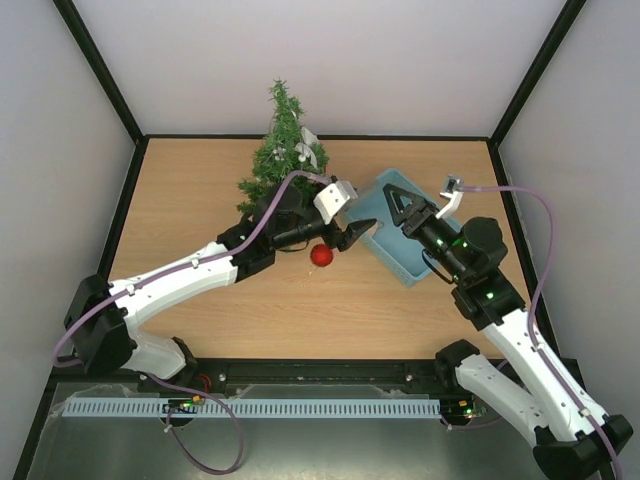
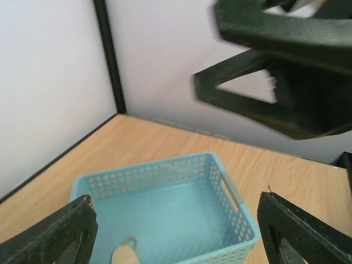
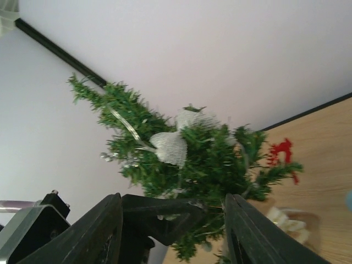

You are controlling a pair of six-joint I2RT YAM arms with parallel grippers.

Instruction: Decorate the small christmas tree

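A small green Christmas tree point(image 1: 283, 155), carrying silvery ornaments and white bows point(image 3: 169, 147), stands at the back. My left gripper point(image 1: 356, 212) is in front of it, at the right. In the left wrist view its fingers point(image 2: 286, 231) are wide apart with nothing between them. A red ball point(image 1: 321, 255) shows just below the left gripper's wrist; its height above the table cannot be told. My right gripper point(image 1: 393, 206) hangs over the blue basket point(image 1: 405, 265), fingers apart and empty. A pale wooden ornament point(image 2: 125, 254) lies in the basket.
The two grippers are close together above the basket's left part; the right gripper's dark fingers point(image 2: 247, 107) loom in the left wrist view. A red ornament point(image 3: 282, 151) hangs on the tree. The table's front point(image 1: 330, 320) is clear.
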